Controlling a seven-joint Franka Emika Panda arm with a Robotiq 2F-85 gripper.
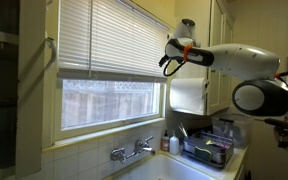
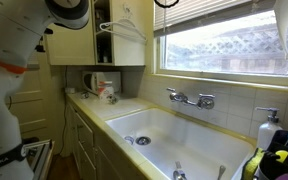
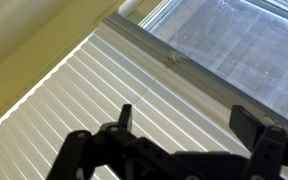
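My gripper stands open in the wrist view, its black fingers (image 3: 249, 125) wide apart with nothing between them. Behind it, the white slatted blind (image 3: 99, 95) runs diagonally, and its bottom rail (image 3: 169, 62) borders the window glass (image 3: 246, 48). In exterior view 1 the arm (image 1: 234, 60) reaches in from the right, and its end is high beside the right part of the blind (image 1: 109, 40). The fingertips are too small there to tell whether they touch the slats. The blind covers the upper window; the lower glass (image 1: 104, 102) is bare.
Below the window lie a white sink (image 2: 174, 140) and a wall faucet (image 2: 192, 99). A soap bottle (image 2: 268, 128) stands at the sink's right. Cabinets (image 1: 221, 60) and a dish rack (image 1: 209, 150) are near the arm. A hanger (image 2: 124, 27) hangs on a cabinet.
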